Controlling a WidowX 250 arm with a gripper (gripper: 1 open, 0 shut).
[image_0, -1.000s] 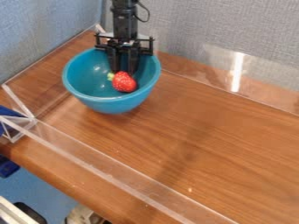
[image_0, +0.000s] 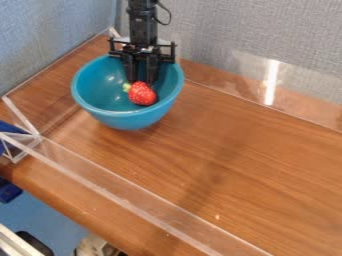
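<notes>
A blue bowl (image_0: 100, 95) stands on the wooden table at the back left. A red strawberry with a green top (image_0: 142, 94) lies inside it. My black gripper (image_0: 142, 74) reaches down into the bowl from the back, just behind the strawberry. Its fingertips are dark and partly hidden, so whether they hold anything cannot be made out.
The bare wooden table (image_0: 241, 180) is clear to the right and front. A textured wall with a clear strip runs along the back and left. A blue-and-white object (image_0: 16, 140) sits at the left edge.
</notes>
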